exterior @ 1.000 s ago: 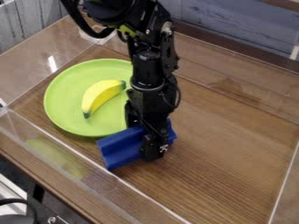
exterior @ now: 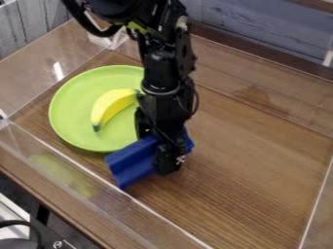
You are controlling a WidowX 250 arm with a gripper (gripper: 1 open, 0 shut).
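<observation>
My black gripper (exterior: pixel 163 131) reaches down in the middle of the camera view, low over a blue object (exterior: pixel 130 161) at the front of a green plate (exterior: pixel 73 102). The gripper's dark body covers part of the blue object, and its fingers are hard to make out against it. A yellow banana (exterior: pixel 112 105) lies on the plate to the left of the arm.
The wooden table (exterior: pixel 254 146) is bare to the right. A pale rim or wall runs along the left and front-left, and a white-grey panel stands at the back.
The gripper and arm have shifted very slightly, and the blue object sits a little differently under them, with less of it showing on the right.
</observation>
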